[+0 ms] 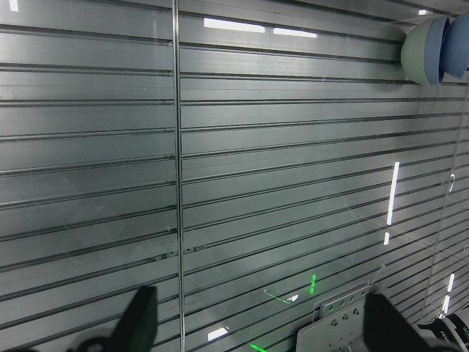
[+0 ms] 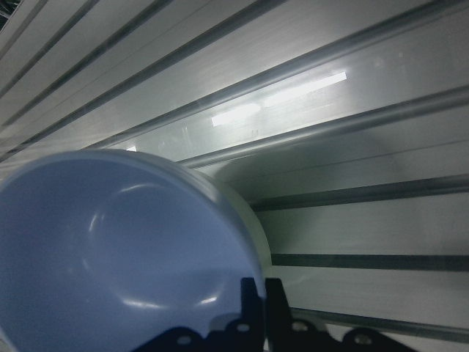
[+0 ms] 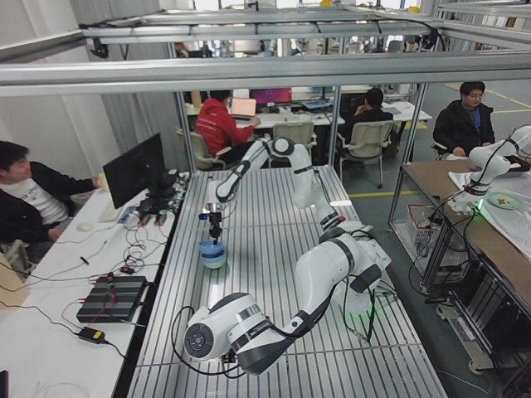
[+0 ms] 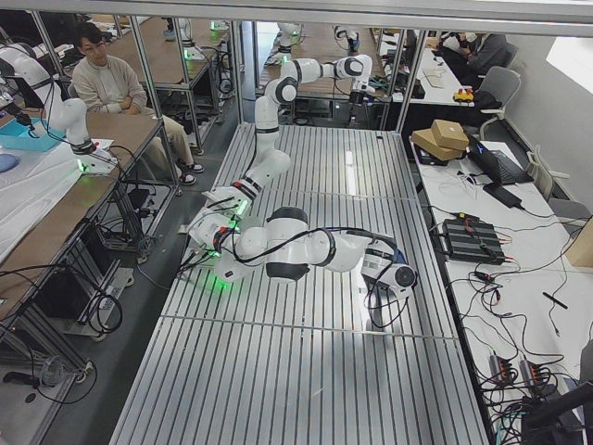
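Nested bowls, a blue one (image 3: 211, 247) over a pale green one (image 3: 213, 262), stand on the slatted metal table at the left side in the camera left view. My right gripper is shut on the blue bowl's rim, which fills the lower left of the right wrist view. The same stack shows at the top right of the left wrist view, with blue (image 1: 456, 51) and green (image 1: 416, 55) sides. My left gripper hangs over bare table; its dark, blurred fingers stand far apart, open with nothing between them.
The slatted table (image 4: 296, 389) is mostly clear. My two arms reach over it from one side. A white desk (image 3: 50, 356) with a monitor, power units and cables runs alongside. A neighbouring bench (image 3: 506, 249) with another robot stands opposite. People sit around the cell.
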